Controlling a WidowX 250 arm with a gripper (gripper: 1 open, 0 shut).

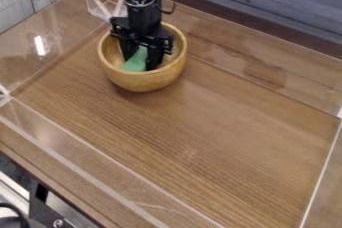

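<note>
A tan bowl [150, 82] sits near the back left of the wooden table, with a green object [136, 60] inside it. My black gripper [142, 50] reaches down from above into the bowl, over the green object; its fingertips are largely hidden among the bowl's contents, so what lies between them is hard to make out.
The wooden table [214, 142] is bare across the front and right. Clear plastic pieces stand at the left edge and behind the bowl. A pale wall runs along the back.
</note>
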